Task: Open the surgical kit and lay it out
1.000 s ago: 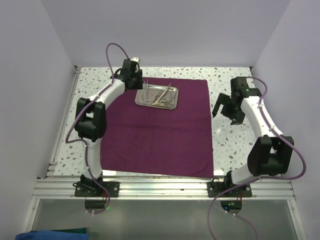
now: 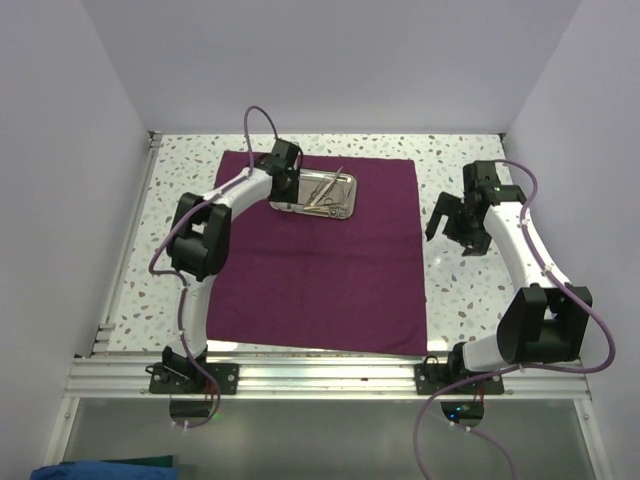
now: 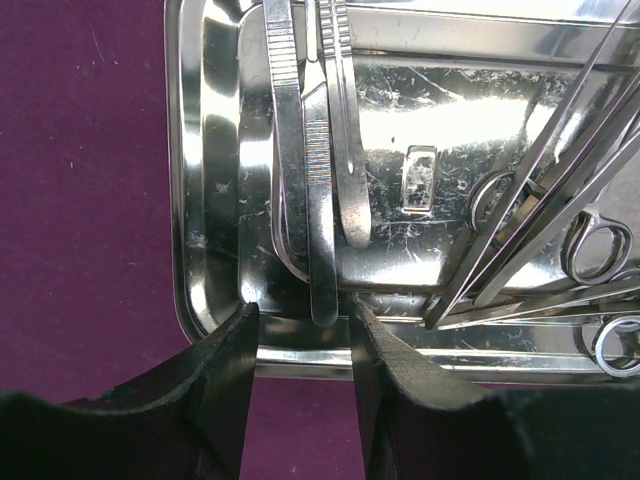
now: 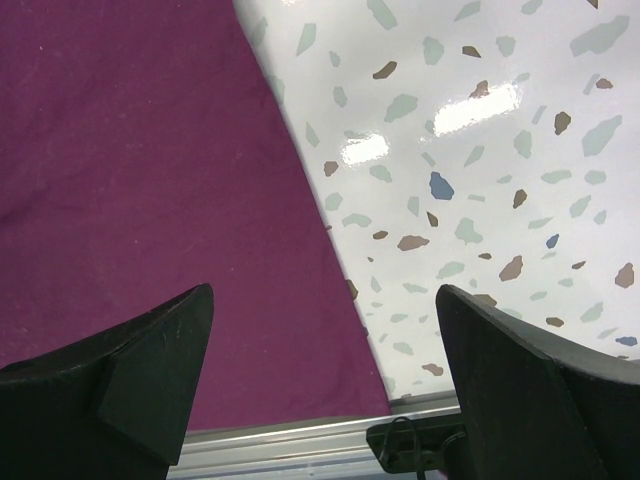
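The steel tray (image 2: 344,208) (image 3: 206,270) lies on the purple cloth (image 2: 315,285) toward the back. In the left wrist view it holds scalpel-like handles (image 3: 318,190) along its left side and scissors (image 3: 592,255) with other long instruments on the right. My left gripper (image 2: 286,185) hangs over the tray's left end, part open, its fingertips either side of the lower end of the middle handle; contact cannot be told. My right gripper (image 2: 445,222) stands open over the speckled table beside the cloth's right edge, with nothing between its fingers.
The speckled table (image 2: 465,300) (image 4: 500,200) shows bare around the cloth. The front and middle of the cloth are clear. Grey walls stand at the sides and back, and a metal rail runs along the front.
My left gripper has moved right and toward the front, from the tray's back-left corner to over the instruments at its left end. The right arm has shifted slightly right and toward the front.
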